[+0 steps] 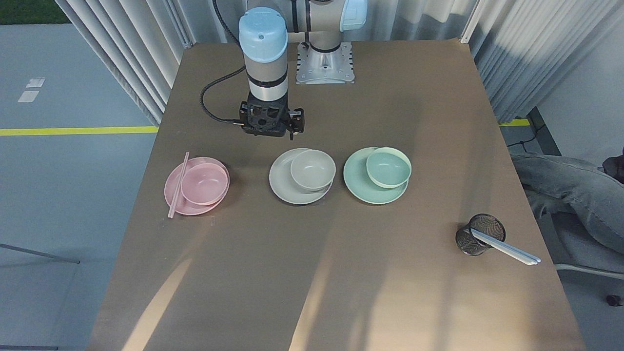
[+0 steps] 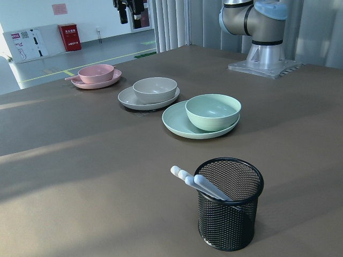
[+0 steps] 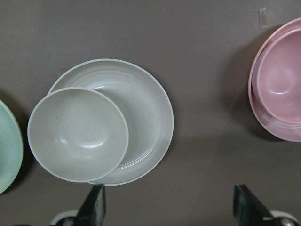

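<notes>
My gripper hangs above the table behind the dishes, fingers wide open with nothing between them. In a row lie a pink plate [image 1: 173,186] with a pink bowl [image 1: 204,181] and pink chopsticks [image 1: 179,185], a grey plate [image 1: 282,181] with a grey bowl [image 1: 313,168], and a mint plate [image 1: 357,181] with a mint bowl [image 1: 388,166]. In the wrist view the grey bowl sits off-centre on its plate, the pink set to its right, the mint plate cut off at left.
A black mesh cup [image 2: 226,225] holds several pale chopsticks [image 1: 505,246] near the table's right side. The robot base [image 1: 325,73] stands at the back. The table's front is clear. A seated person's leg is beside the right edge.
</notes>
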